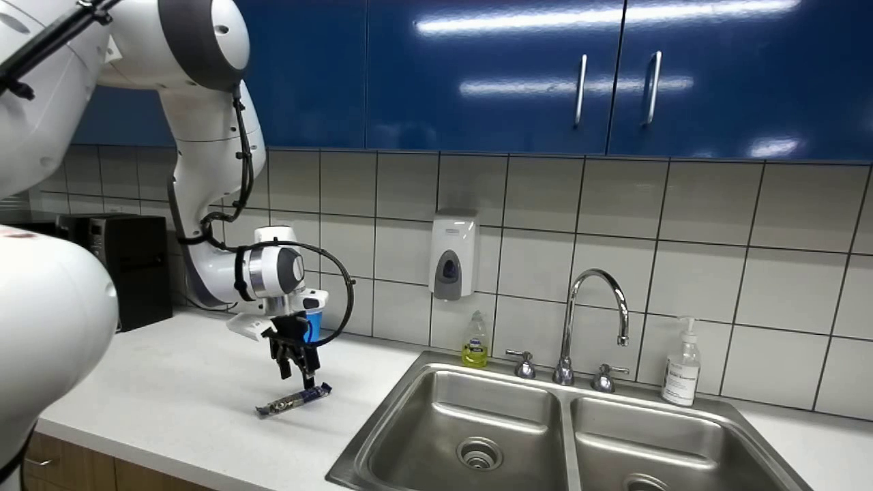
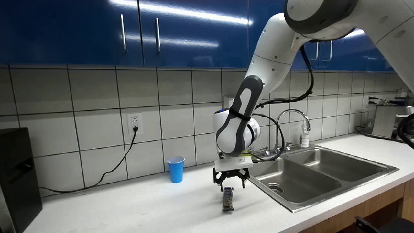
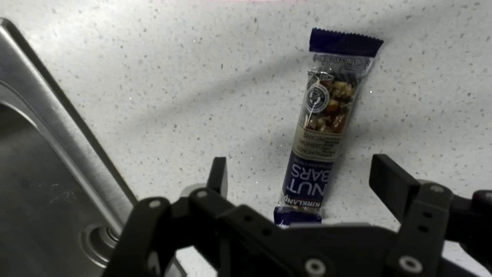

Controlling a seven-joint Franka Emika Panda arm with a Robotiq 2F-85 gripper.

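A nut bar in a clear and dark-blue wrapper (image 3: 318,124) lies flat on the white counter, and all but its near end shows in the wrist view. My gripper stands open above the counter, its two fingers on either side of the bar's near part and apart from it. In the second exterior view the gripper (image 2: 233,187) hangs over the bar's far end, with the bar (image 2: 228,200) stretching toward the camera. From the first exterior view, the fingertips are just above and behind the bar (image 1: 292,401).
A blue cup (image 2: 176,169) stands by the tiled wall. The steel double sink (image 1: 385,409) begins right of the bar, with a faucet (image 1: 569,327) and a yellow soap bottle (image 1: 475,344) behind. A black appliance (image 1: 131,262) sits far left; the counter between is clear.
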